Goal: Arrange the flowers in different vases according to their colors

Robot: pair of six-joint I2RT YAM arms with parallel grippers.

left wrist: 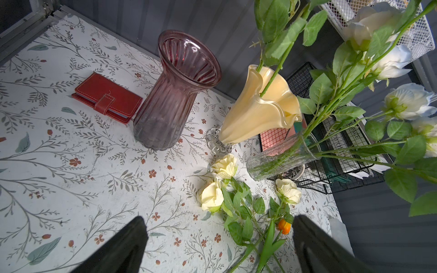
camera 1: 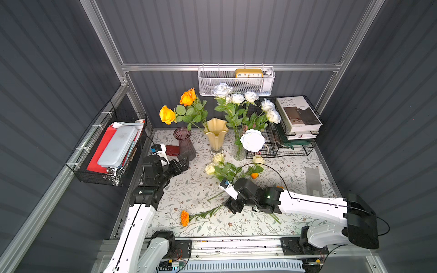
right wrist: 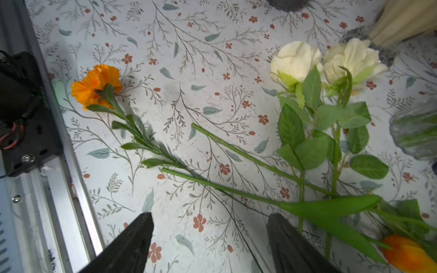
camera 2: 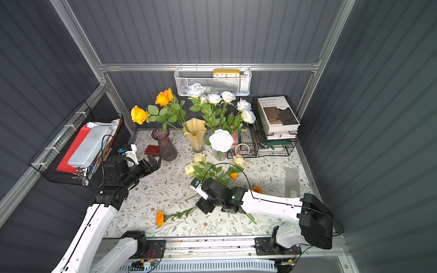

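The cream vase point(camera 1: 215, 135) holds orange-yellow roses point(camera 1: 167, 115) that lean left. White roses point(camera 1: 237, 98) fill the clear glass vase point(left wrist: 280, 157), while the purple vase point(left wrist: 168, 107) stands empty. On the table lie cream-white roses point(right wrist: 295, 63), an orange carnation point(right wrist: 96, 86) and an orange tulip point(right wrist: 407, 254), their green stems crossing. My right gripper is open low above those stems, nothing between its fingers. My left gripper hangs open and empty at the left, in front of the purple vase. Another orange bloom point(camera 2: 257, 189) is partly hidden behind the right arm.
A red wallet point(left wrist: 107, 97) lies beside the purple vase. Black wire racks with books point(camera 1: 298, 113) stand at the back right, and a wire basket point(camera 1: 109, 150) hangs at the left. The table's left-middle is clear.
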